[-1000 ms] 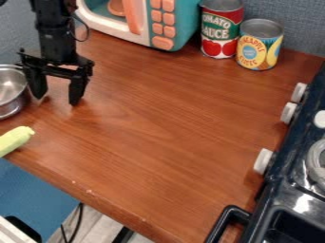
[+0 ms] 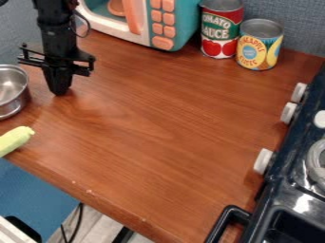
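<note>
My black gripper (image 2: 59, 84) hangs low over the wooden table (image 2: 162, 133) at the back left, just right of a steel pot (image 2: 7, 91). Its fingers look close together; whether anything is between them is hard to tell. A yellow corn cob (image 2: 14, 141) lies at the table's left edge, below the pot and well clear of the gripper.
A toy microwave (image 2: 165, 24) stands at the back, with a tomato sauce can (image 2: 219, 33) and a yellow can (image 2: 259, 47) beside it. A black toy stove (image 2: 292, 190) fills the right side. The middle of the table is clear.
My gripper's fingers have drawn closer together since about a second ago, when they stood apart. The gripper has shifted slightly; the other objects are unmoved.
</note>
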